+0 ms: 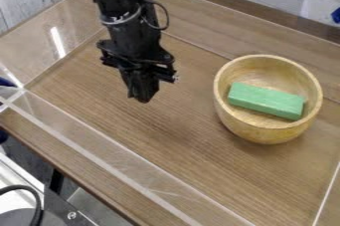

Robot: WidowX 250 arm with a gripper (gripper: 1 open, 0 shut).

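Note:
My black gripper hangs from the arm at upper left of centre in the camera view, above the bare wooden table. Its fingertips appear close together, with nothing visible between them. To its right, apart from it, is a round light wooden bowl with a green rectangular block lying inside.
A white object with blue is cut off at the top right edge. Cables are at the lower left, beside the table's edge. The middle and front of the table are clear.

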